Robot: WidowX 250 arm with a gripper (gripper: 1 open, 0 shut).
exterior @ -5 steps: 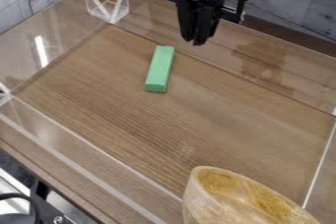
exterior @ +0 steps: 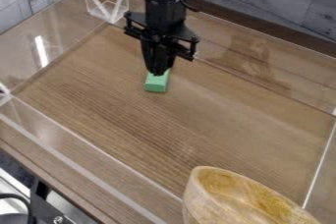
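Note:
My black gripper point(exterior: 159, 59) hangs from the top of the camera view, over a small green block point(exterior: 156, 84) that lies on the wooden table point(exterior: 118, 140). The gripper hides the upper part of the block; whether its fingers are open or touch the block is not clear.
A yellow bowl-like object point(exterior: 234, 196) sits at the bottom right. Clear plastic pieces point(exterior: 108, 2) are at the upper left, near the table edge. Black cables point(exterior: 16, 208) show at the bottom left. The middle and right of the table are otherwise clear.
My gripper has moved left and down toward the viewer, from the back of the table to over the green block, now partly covering it.

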